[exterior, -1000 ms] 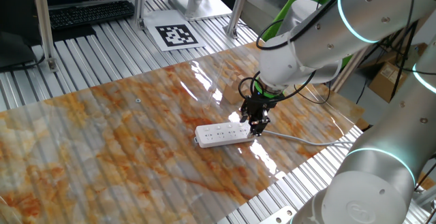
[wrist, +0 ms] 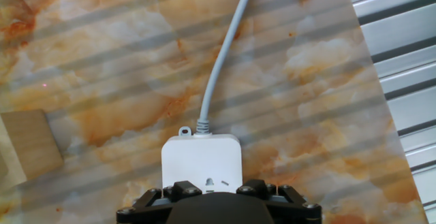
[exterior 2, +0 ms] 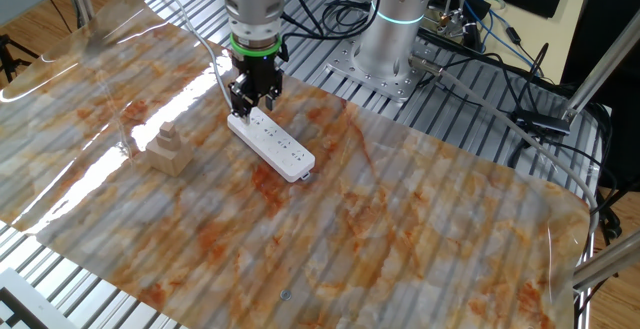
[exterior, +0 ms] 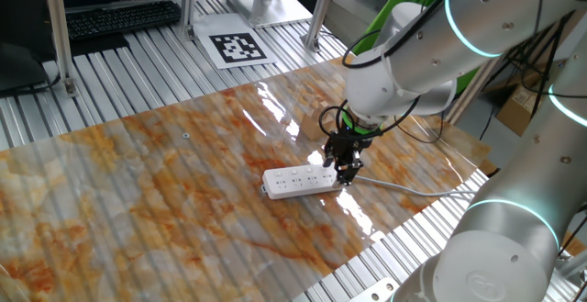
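Note:
A white power strip (exterior: 301, 181) with several sockets lies flat on the marbled sheet. Its grey cable (wrist: 225, 54) leaves the end nearest my gripper. In exterior view 1 my gripper (exterior: 346, 172) is low at that cable end. Exterior view 2 has the black gripper (exterior 2: 254, 107) over the same end of the strip (exterior 2: 275, 147). From the wrist, the dark fingertips (wrist: 184, 188) lie in front of the strip's white end (wrist: 201, 157), one toward each side. Whether they press on it or stand apart is not clear.
A small wooden block (exterior 2: 168, 154) sits beside the strip, partly seen at the left of the wrist view. The marbled sheet (exterior: 165, 219) is broadly clear on the strip's far side from the gripper. A printed marker sheet (exterior: 236, 47) lies on the slatted table.
The upper arm has shifted very slightly. The gripper stays at the strip's cable end, and the strip has not visibly moved.

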